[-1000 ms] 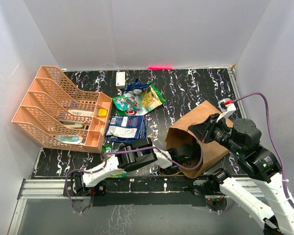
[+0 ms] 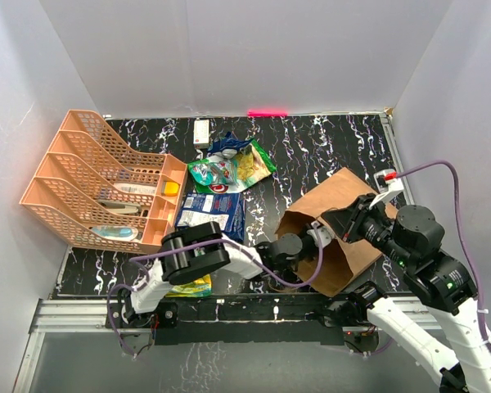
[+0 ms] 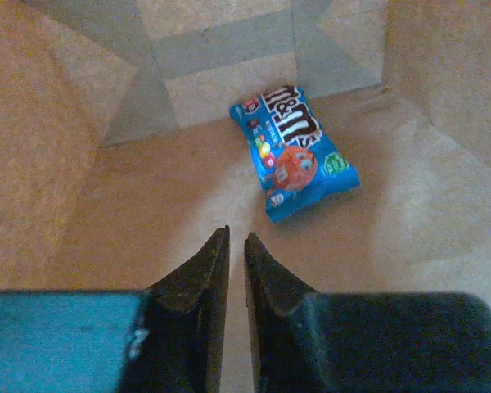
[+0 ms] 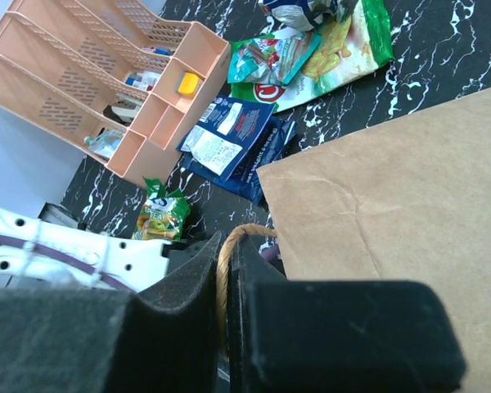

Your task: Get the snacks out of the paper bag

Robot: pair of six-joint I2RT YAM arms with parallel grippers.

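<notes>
A blue M&M's packet point(image 3: 290, 151) lies on the floor of the paper bag, close to its back wall, in the left wrist view. Short of it, my left gripper has its fingertips almost together, with nothing between them; the packet is clear of both. From above, the left arm reaches to the mouth of the brown bag point(image 2: 344, 190), which lies on its side, and the packet is hidden. My right gripper is shut on the bag's twisted rope handle point(image 4: 247, 231), at the bag's upper edge.
Left of the bag lie blue snack pouches point(image 2: 217, 211), a green chip bag point(image 2: 258, 164) and a teal packet point(image 2: 213, 172). A yellow-green packet point(image 2: 198, 286) is partly under the left arm. An orange compartment tray point(image 2: 53, 196) fills the left side. Dark marble behind the bag is bare.
The left gripper has drawn back. Its fingers closed but missed the blue M&M's packet, which is still lying in the paper bag. The left arm has shifted; the right gripper moved slightly.
</notes>
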